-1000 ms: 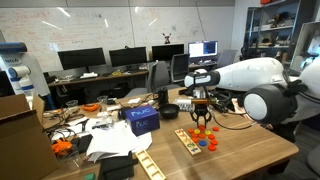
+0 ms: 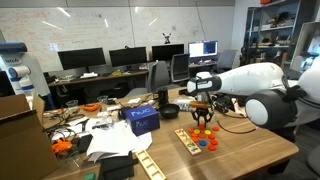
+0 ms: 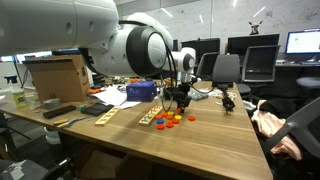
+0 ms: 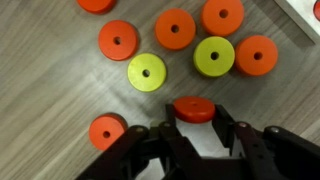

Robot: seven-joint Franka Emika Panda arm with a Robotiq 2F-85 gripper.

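Observation:
In the wrist view an orange disc point(image 4: 194, 109) is pinched between the fingertips, with my gripper shut on it. Below and ahead lie two yellow discs, one point(image 4: 147, 72) at centre left and another point(image 4: 213, 56) at upper right. Several orange-red discs lie around them, such as one point(image 4: 118, 39) at upper left, one point(image 4: 256, 55) at the right and one point(image 4: 106, 131) at lower left. In exterior view 1 the gripper point(image 2: 199, 121) is over the group of coloured discs, too small to show the held one. A blue disc point(image 2: 203, 143) lies nearer the front.
A wooden tray point(image 2: 187, 142) stands left of the discs and a second one point(image 2: 149, 165) lies at the front left. Behind is a blue box point(image 2: 143, 120). White papers point(image 2: 108, 140) cover the left part. The front right tabletop point(image 2: 255, 150) is bare.
The arm and gripper have shifted very slightly over the discs. The discs on the table look unmoved.

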